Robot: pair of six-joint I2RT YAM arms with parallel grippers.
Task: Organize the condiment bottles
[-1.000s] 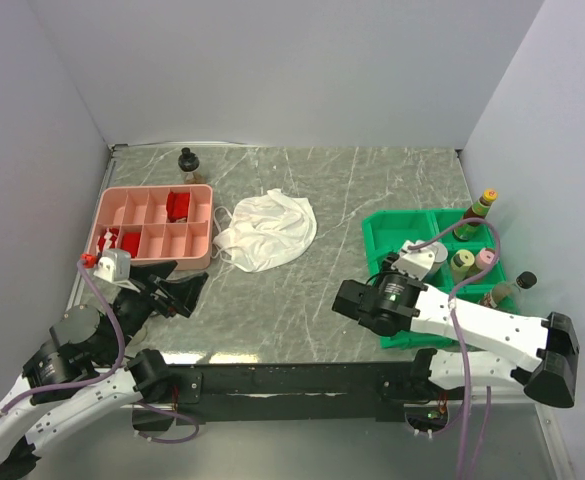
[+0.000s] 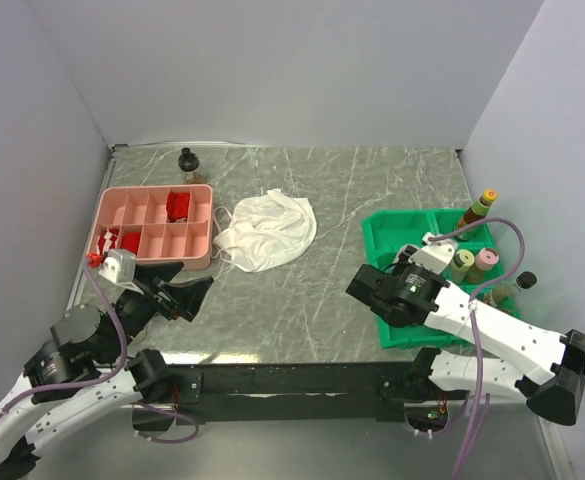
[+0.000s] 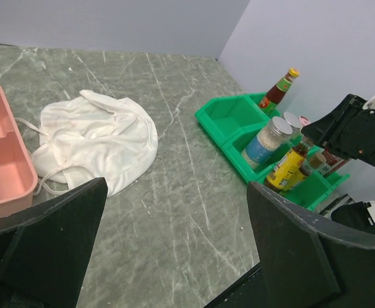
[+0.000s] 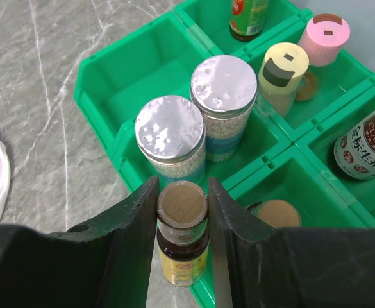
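In the right wrist view, my right gripper is shut on the cap of a yellow-labelled bottle [image 4: 183, 267], which hangs upright or nearly so. It is at the near side of the green divided box [image 4: 113, 151]; whether its base touches the floor there, I cannot tell. Two silver-lidded jars [image 4: 170, 127] share the middle compartment, and a brown-capped bottle [image 4: 278, 213] stands in the one beside the held bottle. Cream-capped [image 4: 283, 66] and pink-capped [image 4: 325, 33] shakers are behind. My left gripper is open and empty, off to the left.
A tall red-labelled bottle [image 3: 279, 93] leans at the box's back corner. A white cloth [image 2: 269, 232] lies mid-table, beside a pink divided tray [image 2: 156, 189] with red packets. Behind that tray stands a dark-capped bottle [image 2: 189, 163]. Bare table separates cloth and green box.
My right arm has shifted a little to the right, towards the green box. The left arm has edged slightly to the right. The tray, cloth and box stay where they were.
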